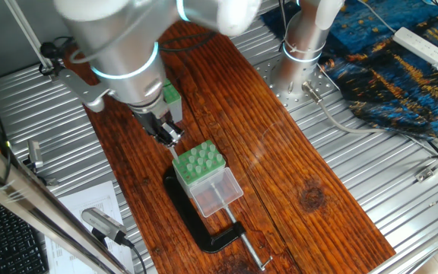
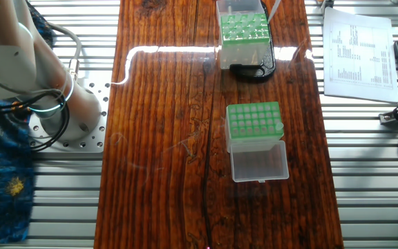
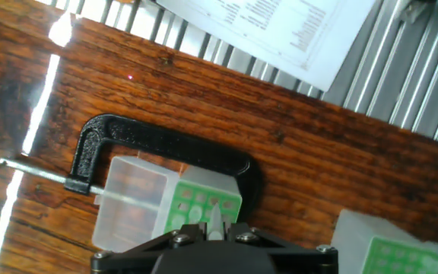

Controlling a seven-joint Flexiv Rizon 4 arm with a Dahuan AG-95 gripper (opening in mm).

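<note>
Pinched in my gripper (image 1: 175, 140) is a slim whitish pipette tip (image 1: 173, 152), pointing down. In the wrist view the tip (image 3: 216, 221) stands out between the closed fingers, over the near edge of a green-topped rack. That rack (image 1: 200, 158) holds several tips and has a clear lid opened to one side. Seen from exterior view 1, my gripper is just off its upper left corner, and the tip appears above or beside the rack; its height is unclear. A second green rack (image 2: 254, 119) has mostly empty holes, with one tip (image 2: 279, 127) at a corner.
A black C-clamp (image 1: 192, 213) surrounds the first rack's side, its screw rod (image 1: 245, 243) reaching past the open lid (image 1: 217, 192). The second rack's lid (image 2: 260, 162) also lies open. Bare wooden table (image 2: 161, 138) spreads widely beside both racks.
</note>
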